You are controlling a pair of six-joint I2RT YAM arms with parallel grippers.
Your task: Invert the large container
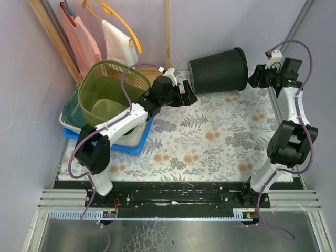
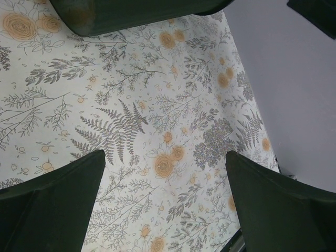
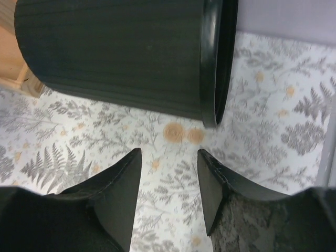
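Observation:
The large dark green container (image 1: 216,73) lies on its side near the back wall, its base toward the left and its rimmed mouth toward the right. In the right wrist view, its rim (image 3: 209,79) is beyond my right gripper, whose fingers are parted with only floral cloth showing between them. From above, that gripper stands just right of the container's mouth. My left gripper is open and empty, and stands left of the container's base in the top view. The container's lower wall (image 2: 131,16) crosses the top of the left wrist view.
Green baskets (image 1: 100,100) stand in a blue tray (image 1: 135,150) on the left, under the left arm. Garments (image 1: 79,39) hang on hangers at the back left. The floral cloth (image 1: 205,152) is bare across the middle and front. A wall closes the right side.

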